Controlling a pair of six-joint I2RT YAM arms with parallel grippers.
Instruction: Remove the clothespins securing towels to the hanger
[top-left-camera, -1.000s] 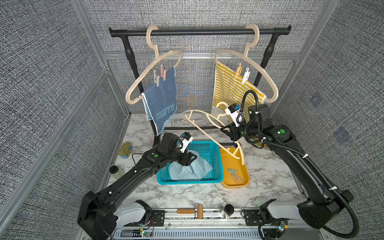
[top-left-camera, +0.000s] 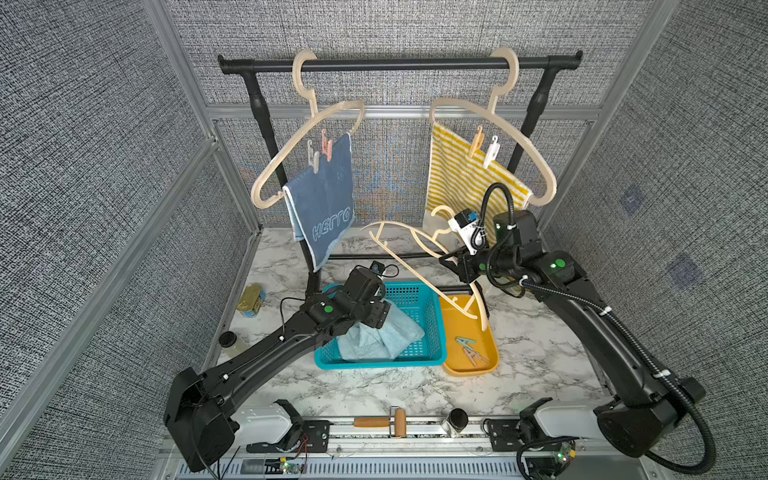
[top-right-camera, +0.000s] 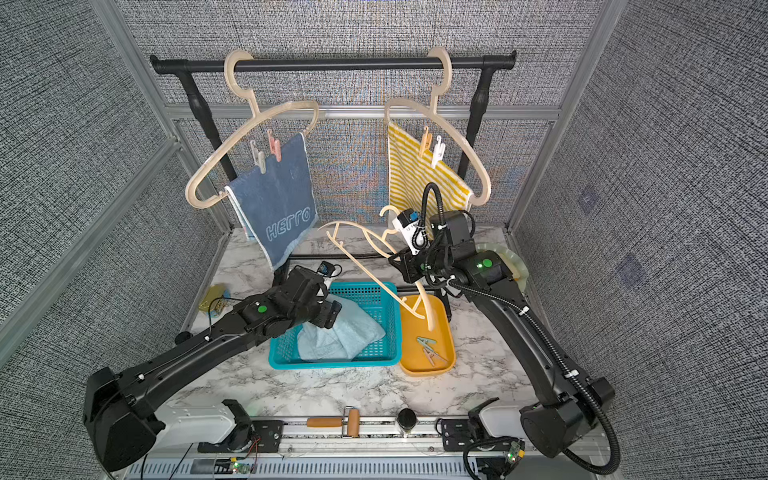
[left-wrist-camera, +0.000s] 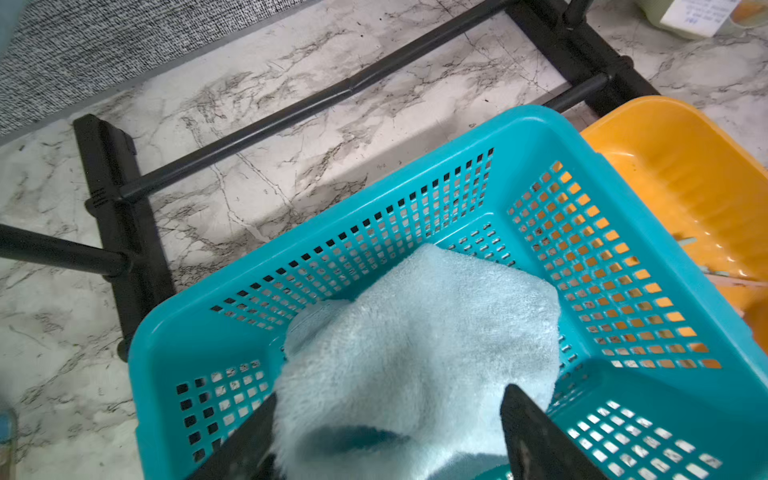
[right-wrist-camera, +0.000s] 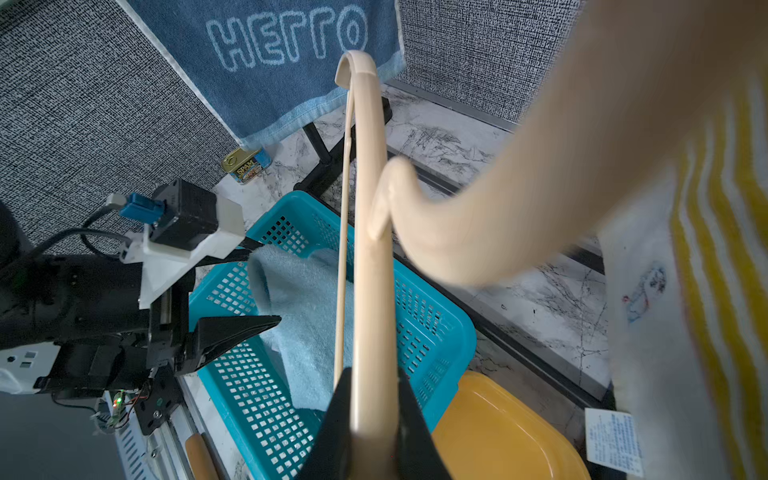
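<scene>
My right gripper is shut on an empty cream hanger, held tilted above the orange tray. My left gripper stands open over the light blue towel, which lies crumpled in the teal basket; its fingers are spread to either side of the cloth. On the left rack hanger, a grey clothespin and a pink clothespin are on the blue towel. An orange clothespin and a white clothespin are on the yellow striped towel.
A black rack bar carries both hanging hangers. Loose clothespins lie in the orange tray. A can stands at the left and a roller lies at the front. Marble table shows free in front of the basket.
The left forearm and wrist have shifted and turned slightly above the basket, and its white camera mount has turned mostly out of sight. The right arm and its hanger have barely moved.
</scene>
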